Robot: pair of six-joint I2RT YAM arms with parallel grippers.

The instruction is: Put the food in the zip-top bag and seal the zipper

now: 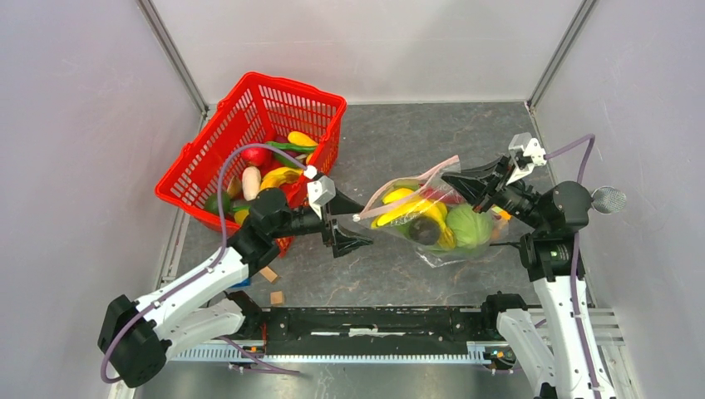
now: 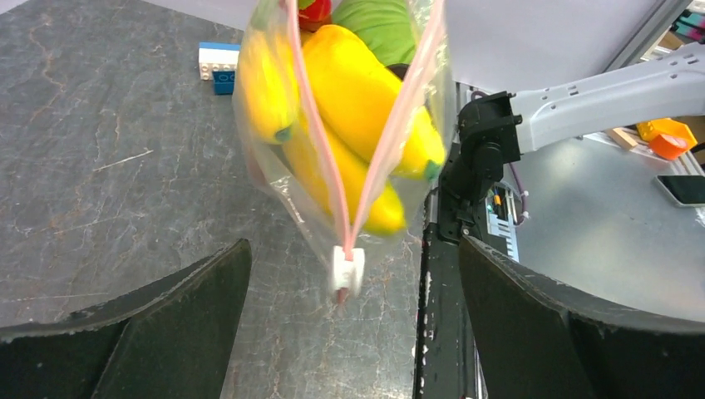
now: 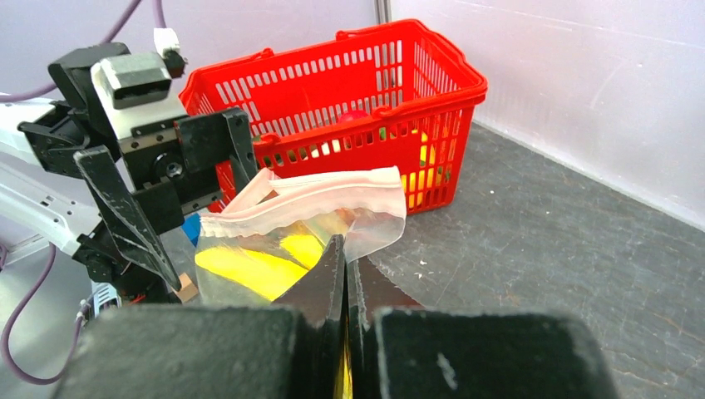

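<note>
The clear zip top bag (image 1: 441, 253) with a pink zipper band holds yellow fruit (image 1: 403, 208), a dark round item (image 1: 424, 231) and a green cabbage (image 1: 470, 226). Its mouth gapes in the middle. My right gripper is shut on the thin film near the bag's mouth at its right end. At the opposite corner sits the white zipper slider (image 2: 347, 270). My left gripper (image 1: 360, 226) stands open around the line of that corner, its fingers (image 2: 179, 312) apart on either side in the left wrist view, without visible contact.
A red basket (image 1: 328, 137) with more toy food stands at the back left. Small wooden blocks (image 1: 277, 298) lie near the front left, and blue and white bricks (image 2: 219, 60) show beyond the bag. Grey floor at the back right is clear.
</note>
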